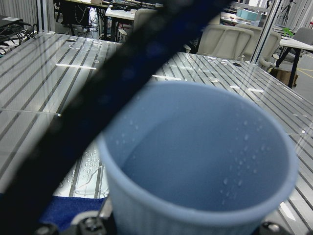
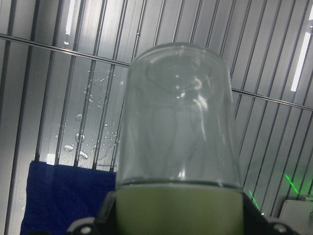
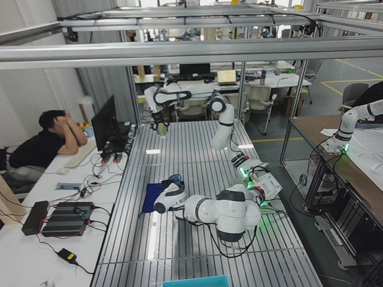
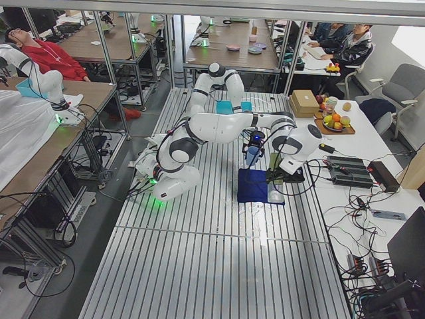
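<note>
A light blue cup (image 4: 252, 154) fills much of the left wrist view, mouth up with droplets inside (image 1: 195, 161); my left gripper (image 4: 255, 139) is shut on it. A bottle with a clear upper part (image 2: 178, 117) and green band (image 2: 178, 208) is in my right gripper (image 4: 284, 174), which is shut on it and holds it above the slatted table at the far side in the camera left view. A dark blue cloth (image 4: 252, 189) lies on the table, with water drops beside it.
A turquoise bin (image 3: 194, 282) stands at the near end of the table in the camera left view. A side desk (image 4: 345, 219) with cables, electronics and a fruit tray borders the table. The table's far part is mostly clear.
</note>
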